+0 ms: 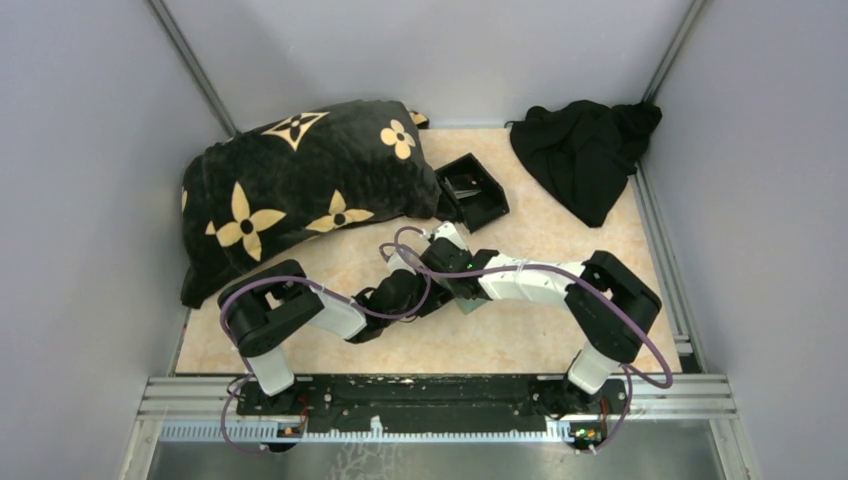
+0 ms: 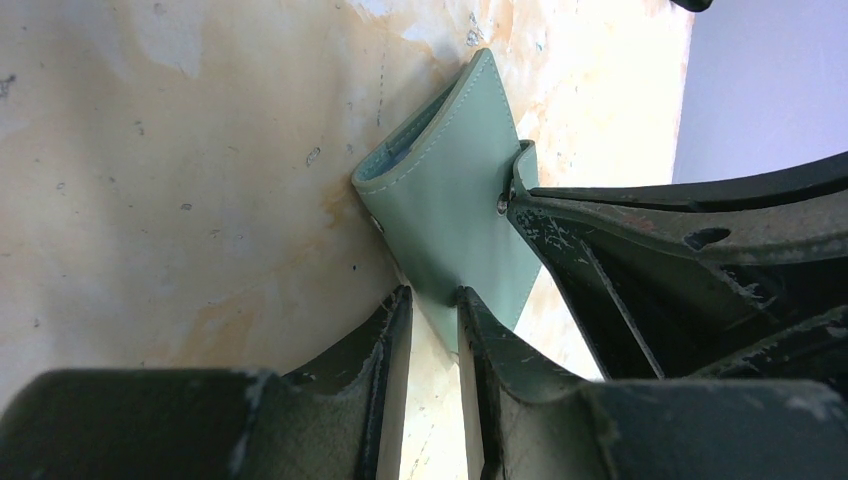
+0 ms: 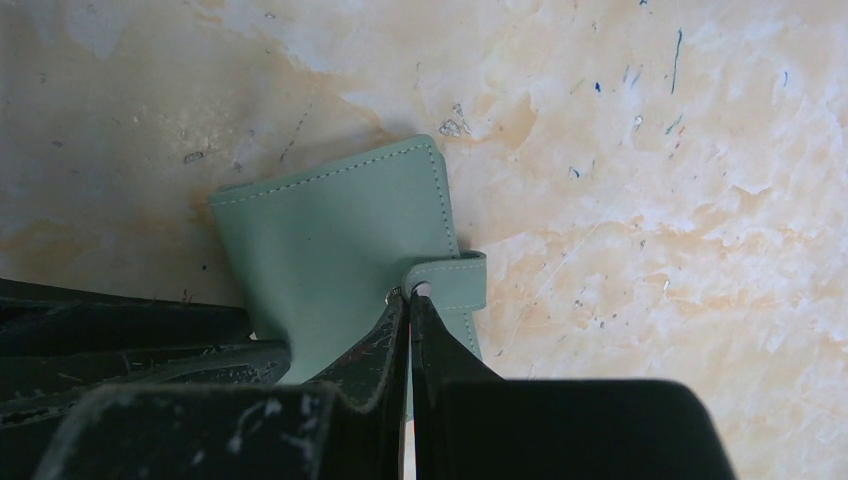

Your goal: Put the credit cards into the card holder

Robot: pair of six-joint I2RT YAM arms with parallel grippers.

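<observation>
The card holder, a sage-green stitched sleeve, is held tilted with one edge raised off the table; in the top view only a sliver of it shows below the right arm. My left gripper is shut on one edge of it. At the strap with its metal snap, my right gripper has its fingertips together over the strap's end, with nothing visible between them. The strap lies over the holder's face. Inside the holder's open mouth a bit of blue shows. No credit card can be made out clearly.
An open black box with small items inside stands behind the grippers. A large dark patterned cushion fills the back left, a black cloth the back right. The table's front strip is clear.
</observation>
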